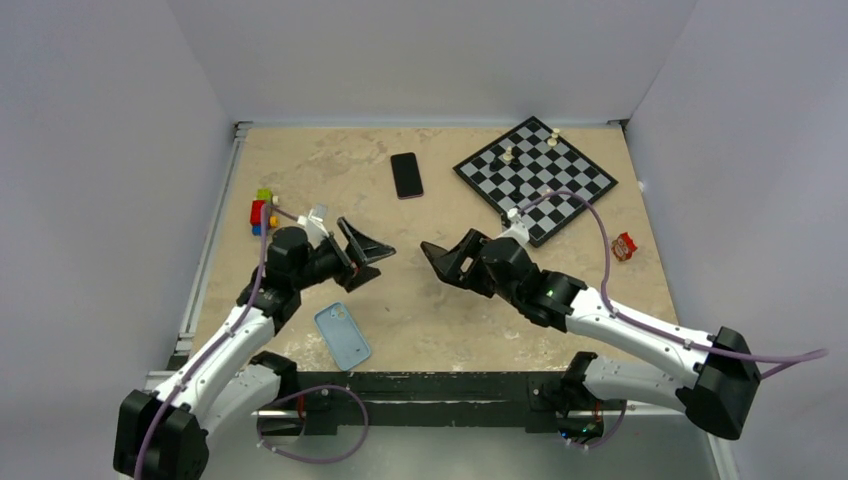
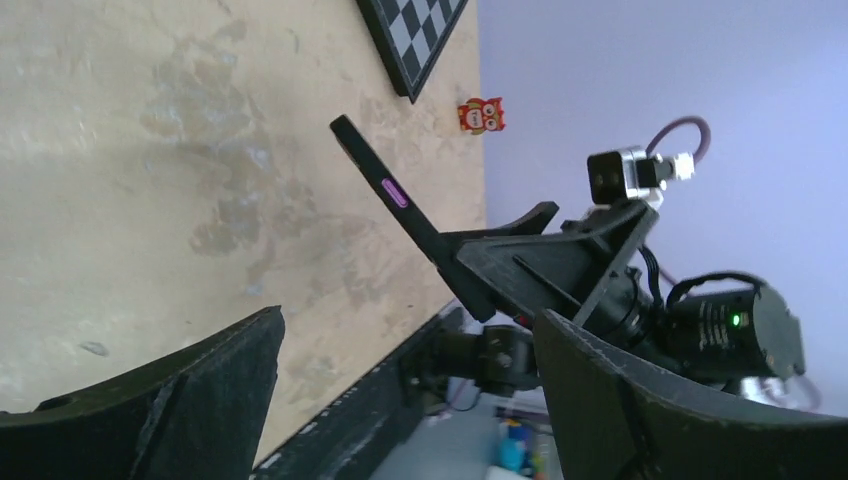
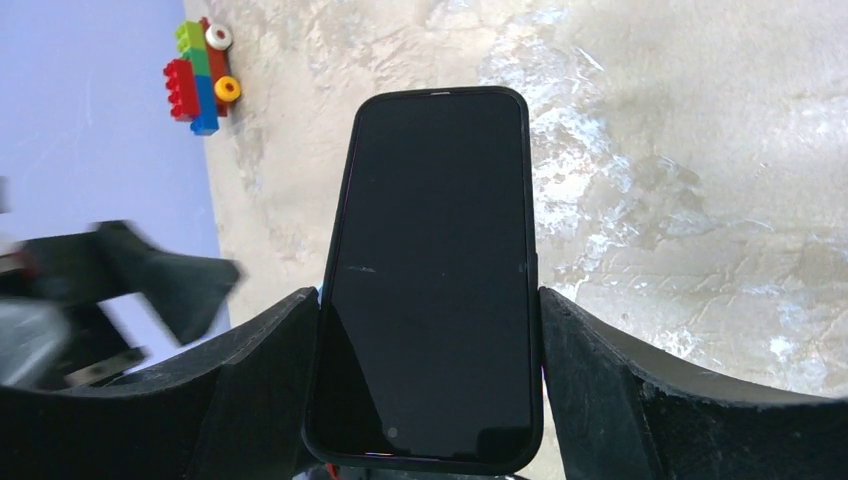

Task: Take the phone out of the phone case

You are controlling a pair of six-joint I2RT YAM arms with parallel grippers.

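In the right wrist view, a dark phone in a thin dark case (image 3: pixel 430 220) fills the middle, screen facing that camera. My right gripper is shut on its long sides, one finger at each edge. The left wrist view shows the cased phone (image 2: pixel 385 185) tilted and nearly edge-on, a purple button mark on its side. Across from it, in the top view, my left gripper (image 1: pixel 387 261) stands open, nothing between its fingers, apart from the phone. The case's back is hidden.
A light blue phone case (image 1: pixel 343 336) lies at the front left. Another black phone (image 1: pixel 406 175) rests at the back, left of a chessboard (image 1: pixel 550 178). Toy bricks (image 1: pixel 259 211) sit at the left edge, and a red owl-like item (image 1: pixel 624 246) at the right.
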